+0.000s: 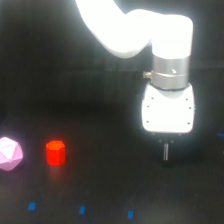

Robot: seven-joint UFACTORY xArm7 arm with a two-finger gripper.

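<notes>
My white gripper (166,152) hangs over the right half of the dark table, pointing down. Its thin fingers show only as a narrow line under the white housing, so whether they are apart or together cannot be made out. Far to its left stands a red block (56,153) with flat sides. A pink faceted ball (9,153) sits at the left edge of the view, partly cut off. No cyan ball shows.
Small blue marks lie on the dark surface along the front: one mark (31,206) at left, another mark (82,210) and a third mark (130,214). One more blue mark (220,135) is at the right edge. The table between red block and gripper is clear.
</notes>
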